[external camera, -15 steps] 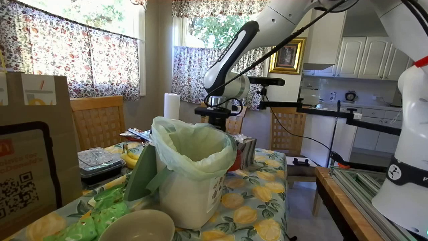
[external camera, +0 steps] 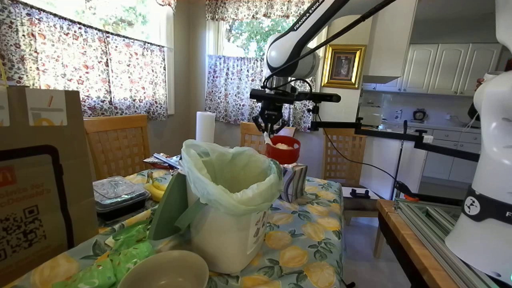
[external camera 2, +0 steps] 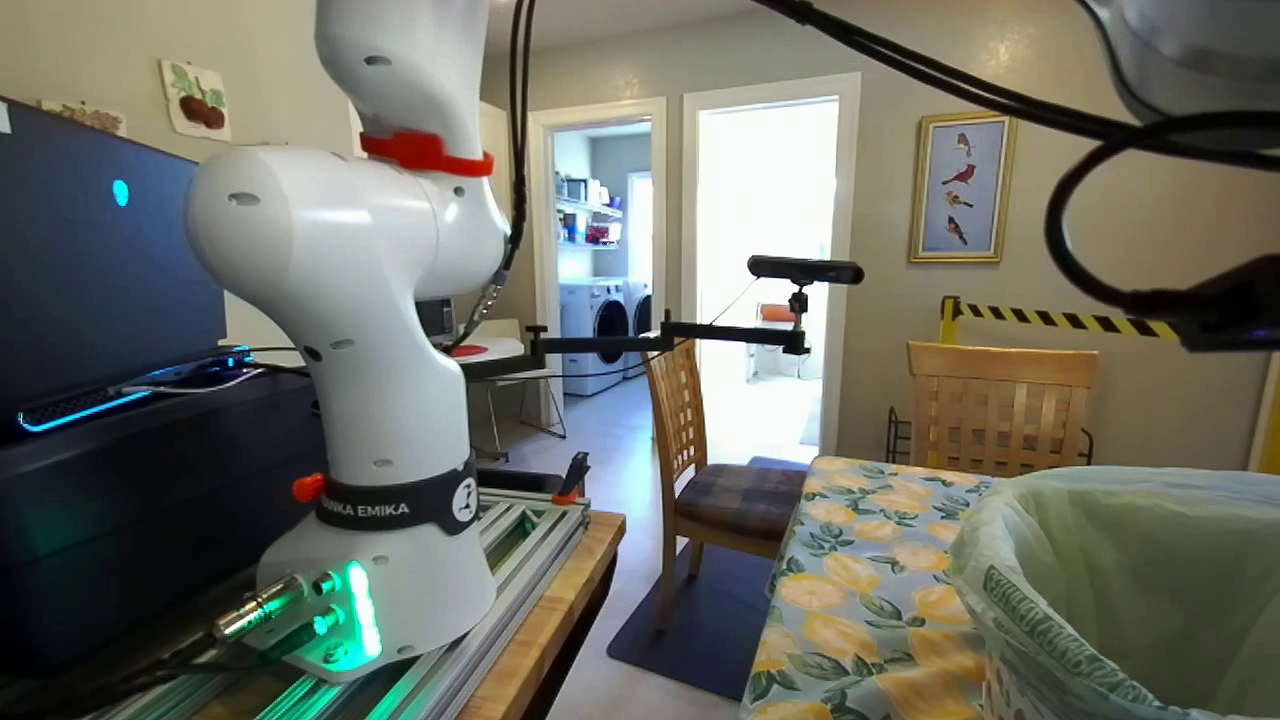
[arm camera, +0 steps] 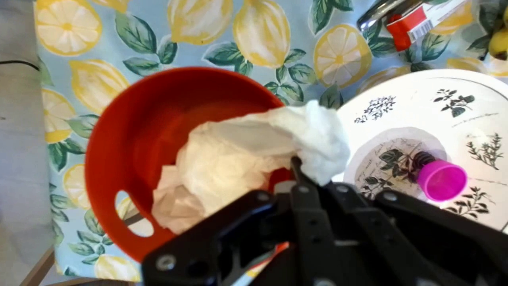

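Observation:
A red bowl (external camera: 283,154) hangs in the air behind the bin, above the striped box, tilted a little. My gripper (external camera: 271,132) is shut at its left rim. In the wrist view the bowl (arm camera: 128,128) lies left of my gripper, and crumpled white tissue (arm camera: 214,167) and a brownish scrap (arm camera: 176,200) are inside it. A white end of the tissue (arm camera: 324,138) drapes over the rim and covers the fingertips, hiding exactly where they pinch. The white bin (external camera: 221,240) with a pale green liner (external camera: 211,192) stands in front.
Below the wrist are a patterned plate (arm camera: 405,100) and a pink cup (arm camera: 443,180) on it. A striped box (external camera: 293,183) stands behind the bin. Bananas (external camera: 156,189), a lidded tray (external camera: 120,194), and a cream bowl (external camera: 168,271) are on the table. The tablecloth's right side is clear.
The red bowl has risen from the table behind the bin into the air, together with my gripper. The arm has moved up and slightly right.

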